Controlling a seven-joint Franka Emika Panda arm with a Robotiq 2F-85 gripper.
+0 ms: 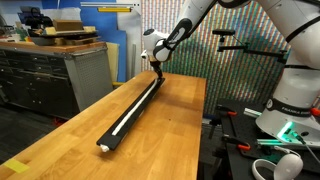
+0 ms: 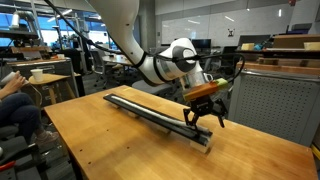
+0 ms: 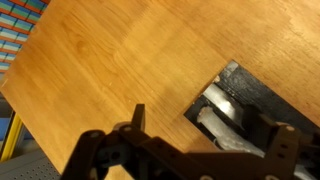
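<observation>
A long black rail [image 1: 127, 118] with a pale strip along its top lies on the wooden table. In exterior view 2 the same rail [image 2: 150, 112] runs diagonally across the tabletop. My gripper [image 2: 206, 117] is low over one end of it, the far end in exterior view 1. The wrist view has the open gripper with its two dark fingers apart. Between them the rail's black end [image 3: 235, 75] shows, with a whitish, shiny piece [image 3: 216, 122] in its channel. Whether a finger touches the rail, I cannot tell.
Bare wooden tabletop [image 2: 105, 145] lies on both sides of the rail. Grey cabinets [image 1: 80, 75] stand beside the table in exterior view 1. My own arm's white base [image 1: 290, 105] and a black stand are at the right edge there.
</observation>
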